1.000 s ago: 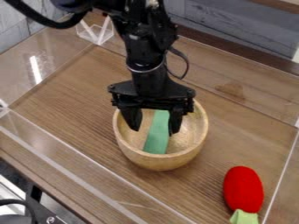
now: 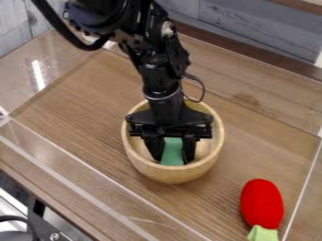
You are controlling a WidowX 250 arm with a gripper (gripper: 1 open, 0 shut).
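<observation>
My black gripper (image 2: 171,139) reaches down into a light wooden bowl (image 2: 175,172) in the middle of the table, its fingers closed on a green object (image 2: 172,155) lying inside. The gripper's body covers much of the bowl's interior and the upper part of the green object.
A red object with a pale green end (image 2: 261,205) lies on the table at the lower right. The wooden table (image 2: 78,136) is mostly clear to the left and behind the bowl. A pale wall or ledge runs along the back.
The gripper has come down further into the bowl, and its fingers have drawn together onto the green object.
</observation>
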